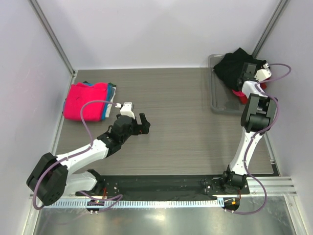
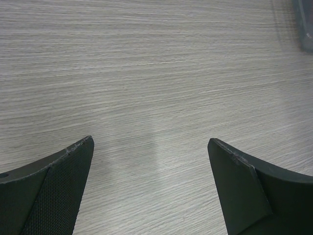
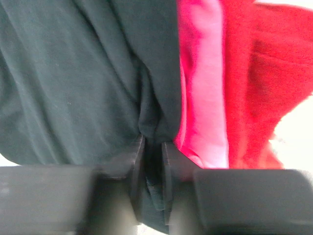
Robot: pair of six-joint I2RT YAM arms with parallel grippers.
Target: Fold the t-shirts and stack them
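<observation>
A black shirt (image 1: 232,63) lies in the grey bin (image 1: 218,105) at the back right, over red cloth (image 1: 241,95). My right gripper (image 1: 249,73) is down on it; in the right wrist view its fingers straddle a bunched fold of black shirt (image 3: 73,83), beside pink and red cloth (image 3: 254,78), blurred where they meet it. On the left lies a folded stack with a red shirt (image 1: 85,100) on top, blue and white beneath. My left gripper (image 1: 141,126) is open and empty above the bare table, right of the stack.
The middle of the table (image 1: 171,127) is clear. White walls stand at the back and both sides. A corner of the bin (image 2: 304,29) shows at the top right of the left wrist view.
</observation>
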